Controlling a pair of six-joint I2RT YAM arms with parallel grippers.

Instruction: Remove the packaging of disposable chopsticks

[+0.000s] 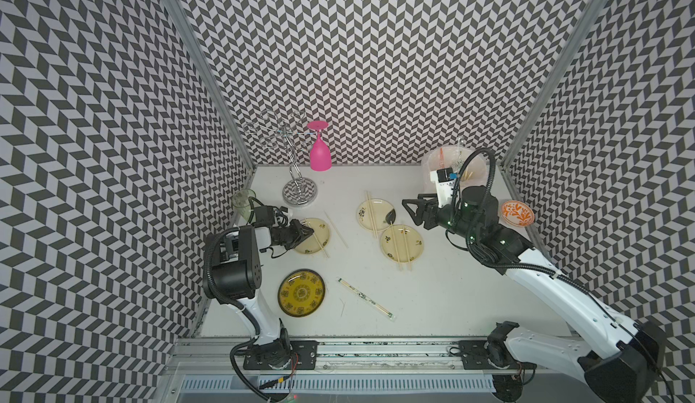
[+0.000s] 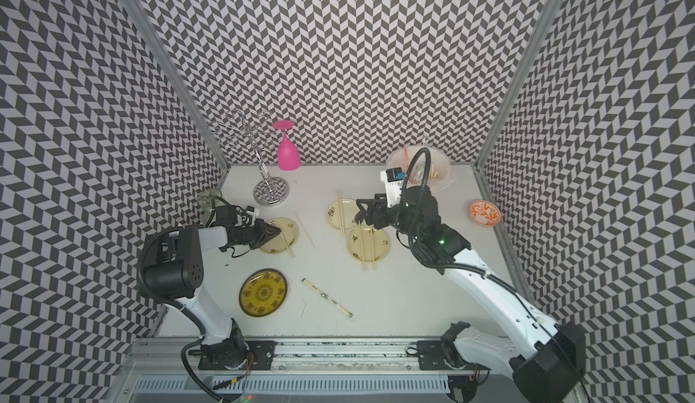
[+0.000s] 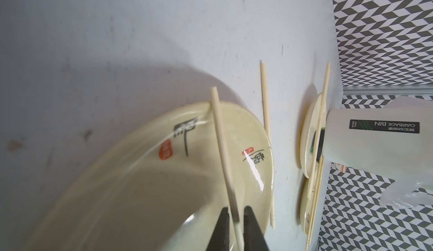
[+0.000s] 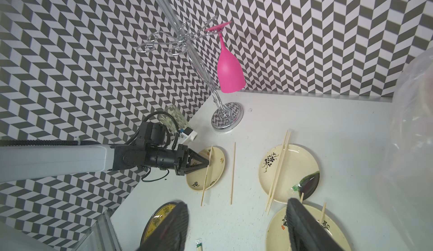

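Note:
A bare chopstick (image 3: pixel 221 138) lies across the left cream plate (image 3: pixel 157 183), with the dark tips of my left gripper close around its lower part; whether they grip it is unclear. A second chopstick (image 3: pixel 266 106) lies on the table just right of that plate. A wrapped chopstick packet (image 1: pixel 365 298) lies at the front middle. Bare chopstick pairs rest on the two middle plates (image 1: pixel 401 236). My right gripper hangs open over the right side of the middle plates, empty.
A white garbage bin (image 3: pixel 374 147) stands back right, an orange bowl (image 1: pixel 517 212) at right. A chrome stand with a pink goblet (image 1: pixel 320 153) is back left, a yellow plate (image 1: pixel 302 292) front left. The front right table is clear.

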